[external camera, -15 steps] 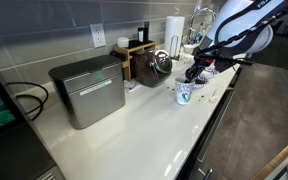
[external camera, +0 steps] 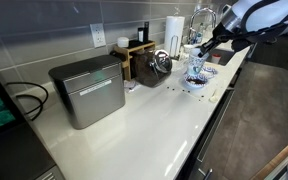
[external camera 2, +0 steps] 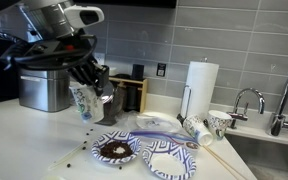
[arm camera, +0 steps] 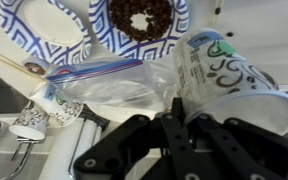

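Observation:
A white paper cup with a leafy pattern (arm camera: 219,75) is held by my gripper, which is shut on its side near the rim. In exterior view 2 that cup (external camera 2: 87,103) hangs above the counter, left of a blue-rimmed plate (external camera 2: 116,148) bearing a heap of dark beans or grounds. A second blue-rimmed plate (external camera 2: 168,158) lies just to its right and looks empty. The wrist view shows both the plate of dark pieces (arm camera: 139,18) and the empty plate (arm camera: 44,28). What the held cup contains cannot be made out.
A clear zip bag (arm camera: 124,85) lies beside the plates. Two more patterned cups (external camera 2: 219,122) stand or lie near the sink and faucet (external camera 2: 279,120). A paper towel roll (external camera 2: 199,90) is behind them. Dark crumbs dot the counter; its long near stretch (external camera: 124,140) is clear.
The cup has risen from the counter and shifted away from exterior view 1, toward the plates. My gripper has gone up with it.

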